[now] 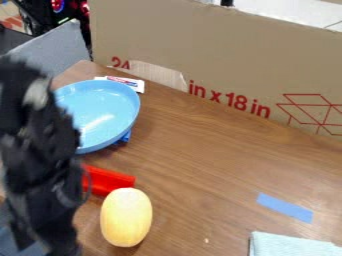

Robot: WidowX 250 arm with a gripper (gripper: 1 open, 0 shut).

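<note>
My gripper [40, 200] is a blurred black shape at the lower left, partly out of frame; its fingers hang left of a yellow oval object [126, 217] and over the left part of a red cylinder [107, 180]. The view is too blurred to show the fingers clearly. A light blue plate [100, 108] lies behind them, partly hidden by the arm, with a small blue item [123, 139] beside its right edge.
A cardboard box wall [227, 60] runs along the back. A small label lies behind the plate. Blue tape [285, 208] and a folded cloth [287, 246] are at right. The middle of the wooden table is clear.
</note>
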